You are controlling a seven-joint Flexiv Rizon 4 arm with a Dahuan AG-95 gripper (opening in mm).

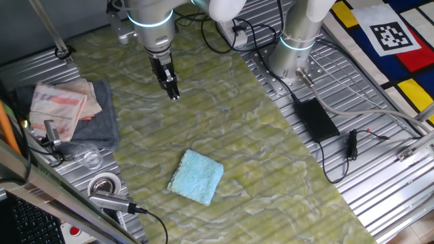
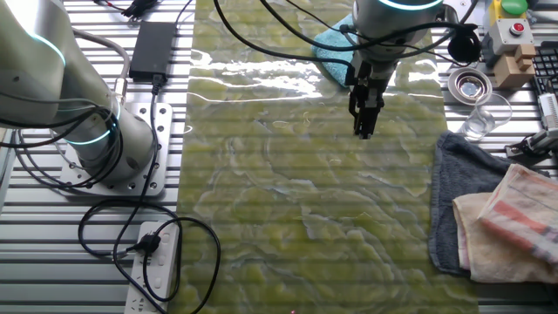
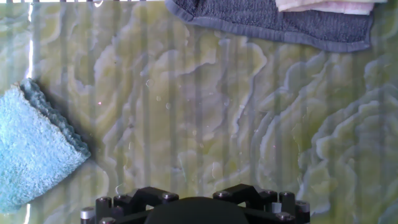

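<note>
A light-blue folded cloth (image 1: 196, 177) lies flat on the green marbled mat (image 1: 271, 183) in exterior view 1. My gripper (image 1: 173, 97) hangs above the mat, pointing down and well apart from the cloth. In exterior view 2 the gripper (image 2: 364, 134) is over bare mat, and the arm partly hides the blue cloth (image 2: 335, 54) behind it. At the left edge of the wrist view, the blue cloth (image 3: 37, 146) is cut off by the frame. No object shows at the fingertips, but how far apart they stand is unclear.
A dark grey towel (image 2: 466, 205) with a pink-striped cloth (image 2: 520, 214) on top lies at the mat's edge. Close by are a clear cup (image 1: 88, 156) and a round metal-lined container (image 2: 470, 85). Black cables hang near the arm. Much of the mat is clear.
</note>
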